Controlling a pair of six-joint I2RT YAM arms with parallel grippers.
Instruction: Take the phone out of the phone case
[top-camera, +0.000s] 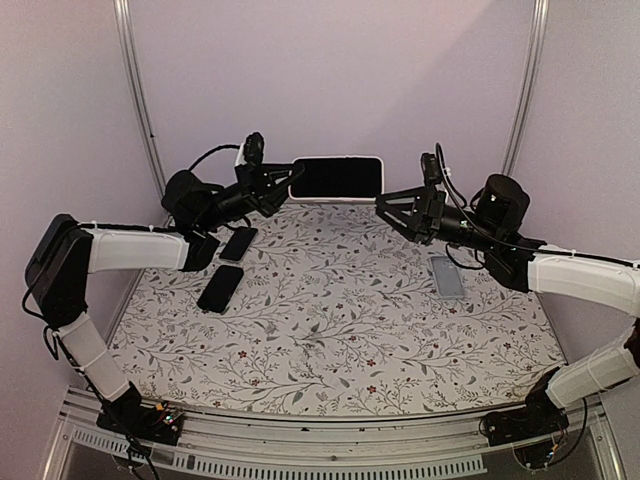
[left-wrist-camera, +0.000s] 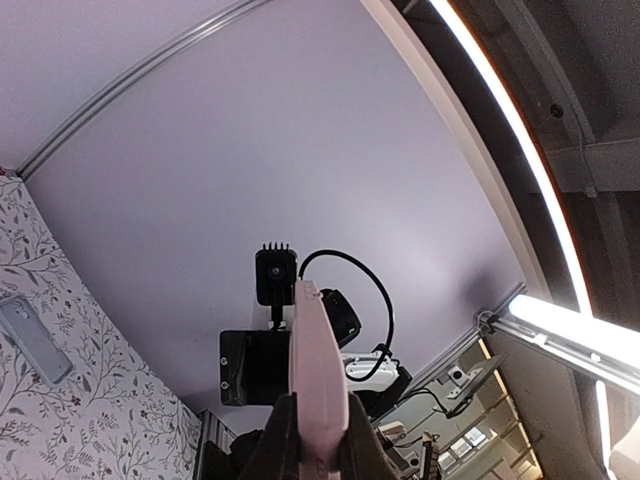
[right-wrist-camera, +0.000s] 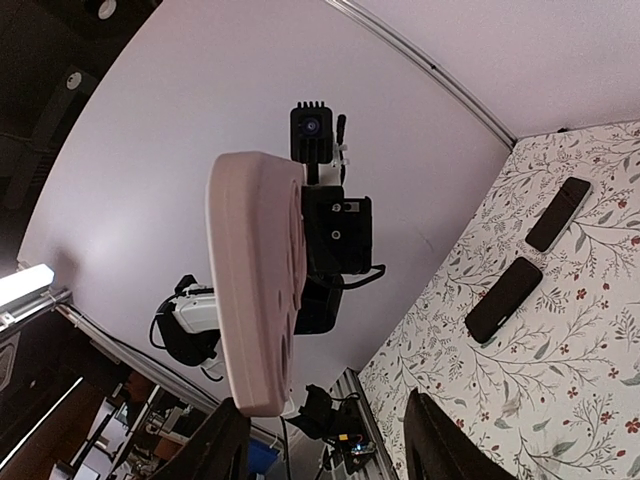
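A phone in a pale pink case (top-camera: 336, 178) is held up in the air, screen toward the top camera, by my left gripper (top-camera: 292, 178), shut on its left end. In the left wrist view the case (left-wrist-camera: 316, 380) stands edge-on between the fingers. My right gripper (top-camera: 384, 210) is just right of the cased phone's free end, slightly lower, with its fingers apart and nothing between them. In the right wrist view the case's pink edge (right-wrist-camera: 245, 280) rises above and left of the fingertips.
Two dark phones (top-camera: 221, 289) (top-camera: 238, 243) lie on the left of the floral mat (top-camera: 330, 330). A light grey flat item (top-camera: 446, 277) lies on the right. The mat's middle is clear.
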